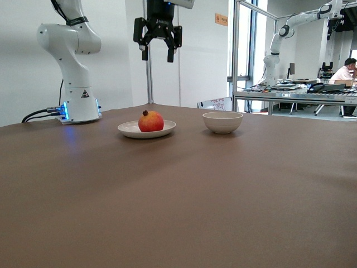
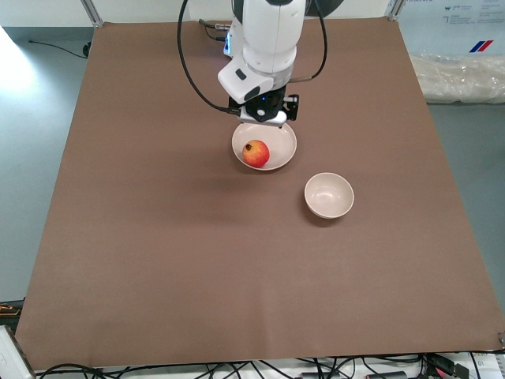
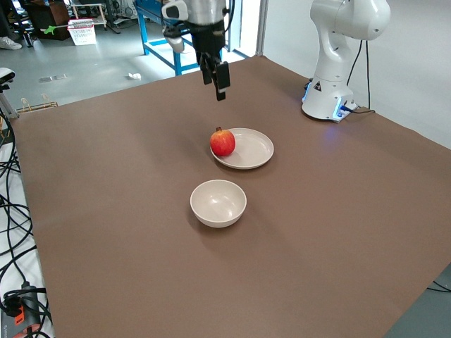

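A red pomegranate (image 2: 256, 154) (image 1: 151, 121) (image 3: 223, 143) sits on a white plate (image 2: 279, 145) (image 1: 129, 129) (image 3: 253, 148), toward its left edge in the left view. A small white bowl (image 2: 329, 195) (image 1: 222, 121) (image 3: 218, 203) stands beside the plate. The black gripper (image 1: 158, 56) (image 3: 215, 89) hangs in the air above the plate, its fingers pointing down and apart in the top view, with nothing between them. In the left view the arm's housing hides most of the fingers.
The brown tabletop is otherwise clear around both dishes. The white arm's base (image 1: 79, 113) (image 3: 324, 101) stands at the back edge, with cables beside it. More cables run along the opposite edge beyond the table.
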